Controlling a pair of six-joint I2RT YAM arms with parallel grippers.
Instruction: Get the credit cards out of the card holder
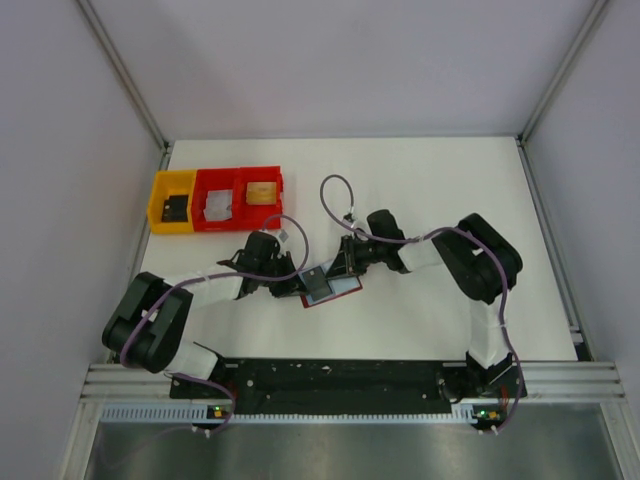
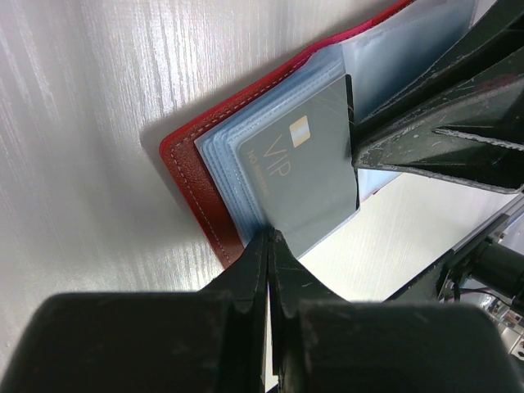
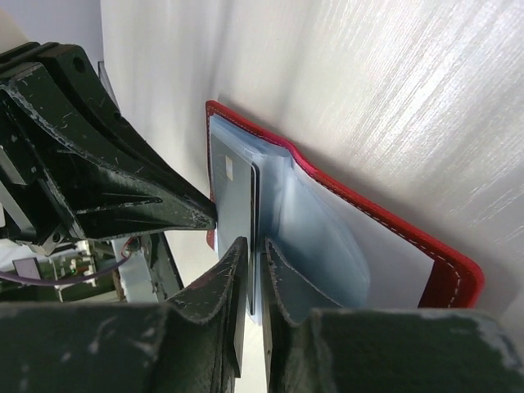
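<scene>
The card holder (image 1: 346,286) lies spread on the table with red covers and clear sleeves. A grey card (image 2: 301,168) marked VIP sits in a sleeve on top of a stack. My left gripper is shut at the near edge of that stack; whether sleeve plastic is caught between its tips cannot be made out. My right gripper is shut at the card's opposite edge, and the thin dark edge of the grey card (image 3: 233,192) runs between its fingers. In the left wrist view, the right fingers (image 2: 442,131) cover part of that edge.
At the table's back left stand a yellow bin (image 1: 157,205) and a two-part red bin (image 1: 238,208), with items inside. Bare white table (image 1: 460,170) stretches behind and to the right. The two grippers are very close together.
</scene>
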